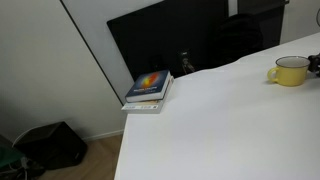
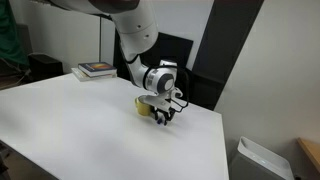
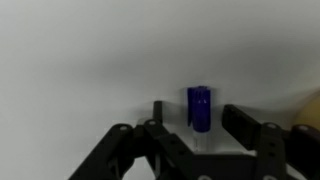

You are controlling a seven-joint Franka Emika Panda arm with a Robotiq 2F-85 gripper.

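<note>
A slim marker-like stick with a dark blue upper part (image 3: 200, 108) and a pale lower end lies on the white table. My gripper is over it, fingers parted on either side, with a gap showing between the stick and each fingertip. The yellow mug (image 1: 290, 71) stands upright close beside the gripper; only its edge (image 3: 309, 112) enters the wrist view at the right. In the second exterior view the gripper (image 2: 163, 118) is low over the table, partly in front of the mug (image 2: 143, 106).
Stacked books (image 1: 148, 86) lie at the table's far edge, well away from the gripper. A white bin (image 2: 262, 160) stands at the right in the second exterior view. Much of the white tabletop (image 1: 220, 130) is bare.
</note>
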